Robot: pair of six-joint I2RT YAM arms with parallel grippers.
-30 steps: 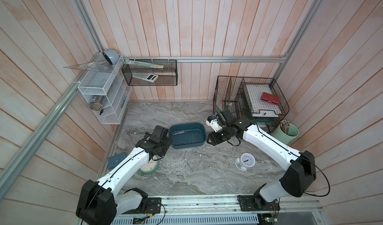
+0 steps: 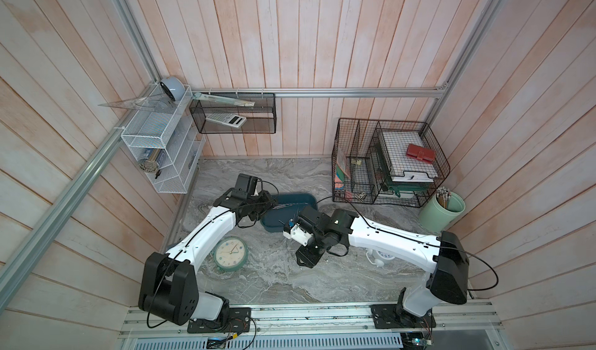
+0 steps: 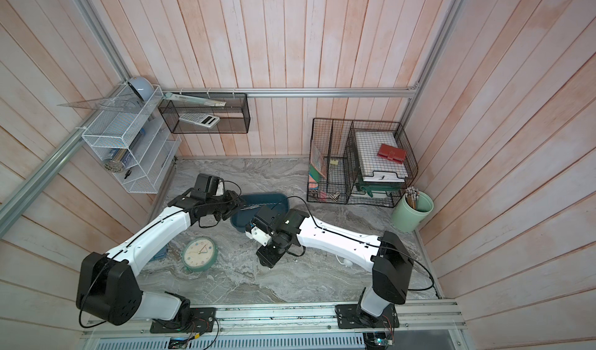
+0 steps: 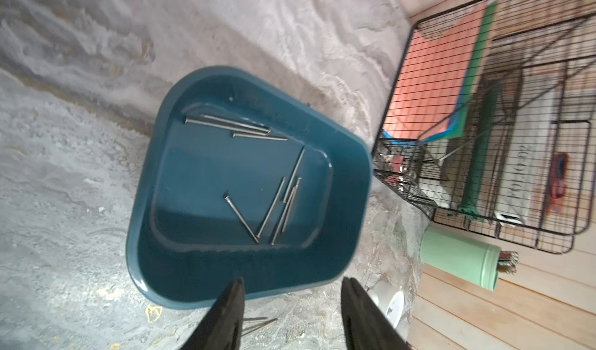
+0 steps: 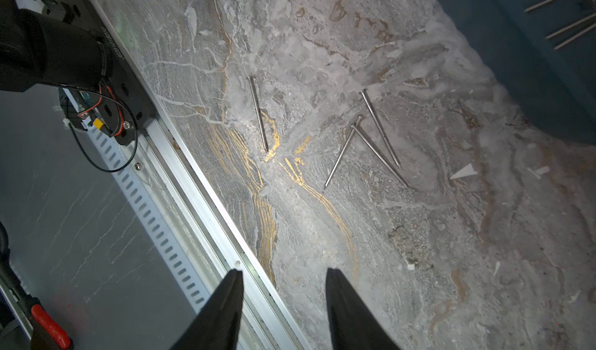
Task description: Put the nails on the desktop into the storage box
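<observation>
The dark blue storage box (image 4: 141,226) holds several thin nails (image 4: 241,216) on its floor. My left gripper is over the box's left end in the top views, fingers apart and empty. More nails lie on the marble desktop before the box. In the right wrist view, one nail (image 5: 258,114) lies alone near the desk's front edge. A second nail (image 5: 380,128) is close to two others that touch near their heads. My right gripper hangs above the desk in front of the box, open and empty.
A green clock (image 2: 230,253) stands at the left front, and a white clock (image 4: 391,303) at the right. Black wire baskets (image 2: 354,176) and a green pen cup (image 2: 442,213) fill the back right. White shelves (image 2: 162,139) line the left wall.
My left arm has moved forward to the box's left end. The right arm has swung left and toward the front, now covering part of the box in the top view.
</observation>
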